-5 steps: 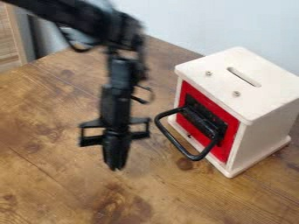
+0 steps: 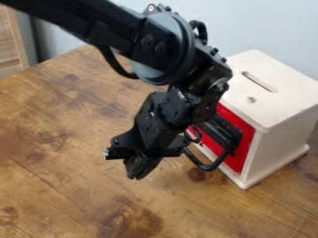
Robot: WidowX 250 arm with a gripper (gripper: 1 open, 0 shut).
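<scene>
My black gripper hangs over the wooden table, just in front and left of a pale wooden box, its fingers shut with nothing seen between them. The box has a slot on top and a red front panel with a black handle sticking out. My arm hides part of the box's top and front; whether it touches the handle cannot be told.
The wooden table is clear to the left and front. A pale wall stands behind, and a wooden piece of furniture shows at the top left.
The arm has swung right from the left side of the view, now overlapping the box's front. The box has not visibly moved.
</scene>
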